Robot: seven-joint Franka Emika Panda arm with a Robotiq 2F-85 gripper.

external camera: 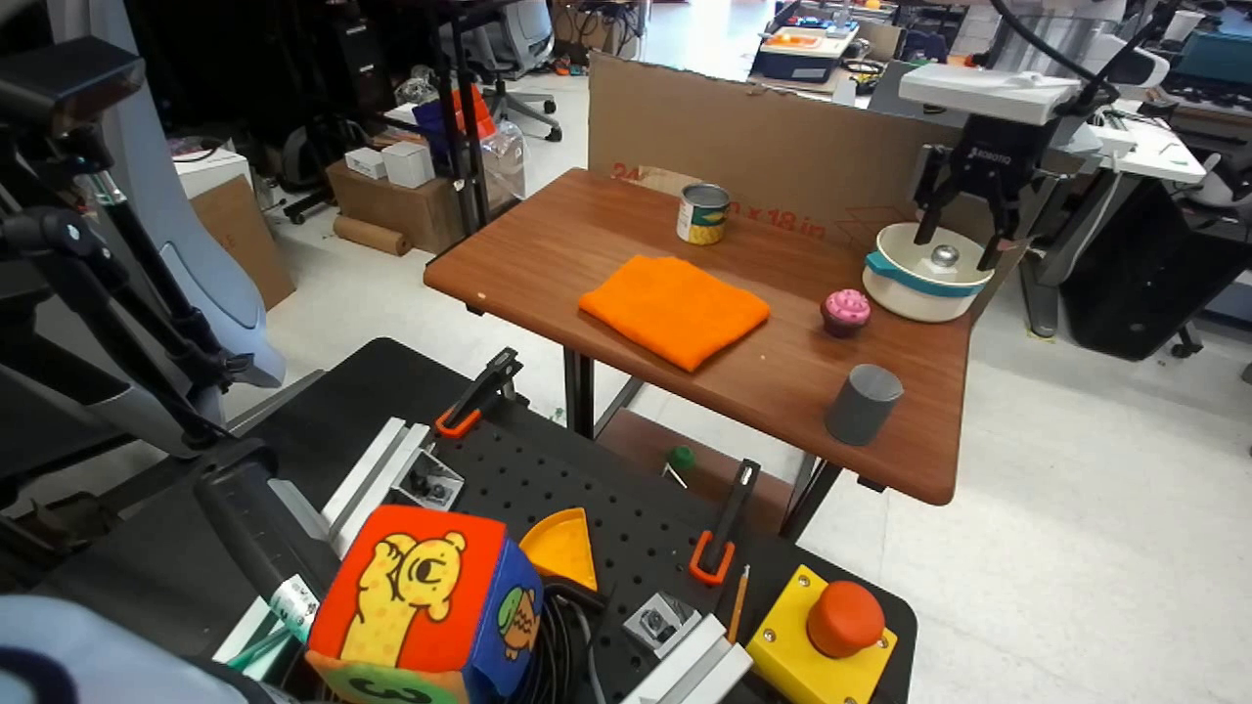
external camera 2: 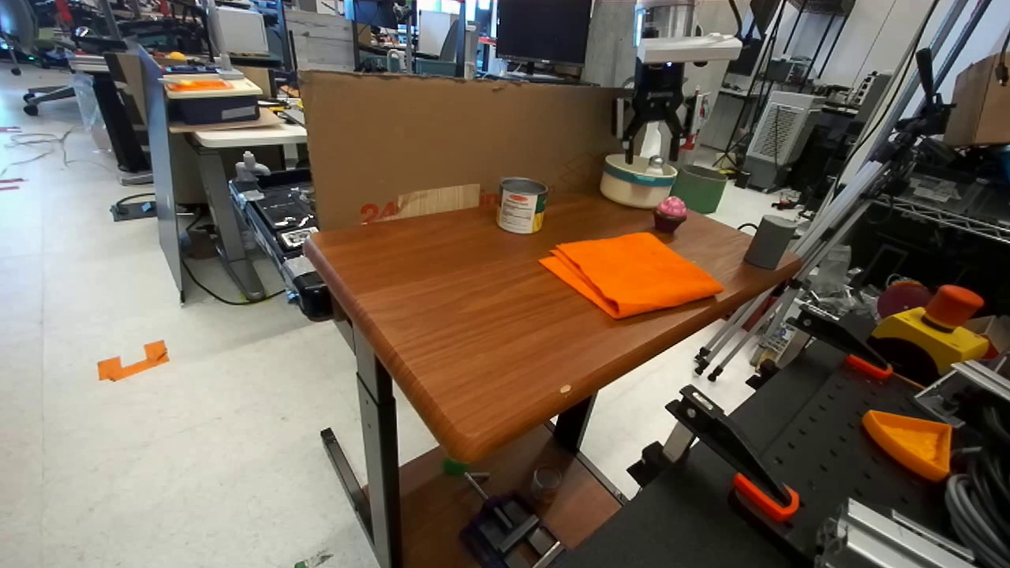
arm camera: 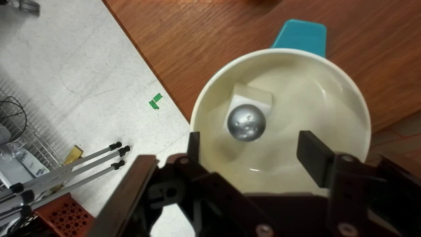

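Observation:
A cream pot (external camera: 916, 307) with teal handles rests at the table's far right corner. Inside it, the wrist view shows a silver ball-shaped knob (arm camera: 246, 122) on a whitish block-like piece (arm camera: 252, 96). My gripper (external camera: 958, 242) points down over the pot, its fingertips at about rim height. Seen from the wrist, the two fingers (arm camera: 314, 157) stand well apart, on either side of the knob and clear of it. Nothing is held between them. How deep the fingertips reach is hard to tell.
A pink-topped cupcake (external camera: 846, 311) sits close to the pot, with a grey cylinder (external camera: 865, 405) nearer the front edge. Farther left lie an orange cloth (external camera: 675, 311) and a can (external camera: 703, 215). Cardboard (external camera 2: 445, 142) stands behind the table.

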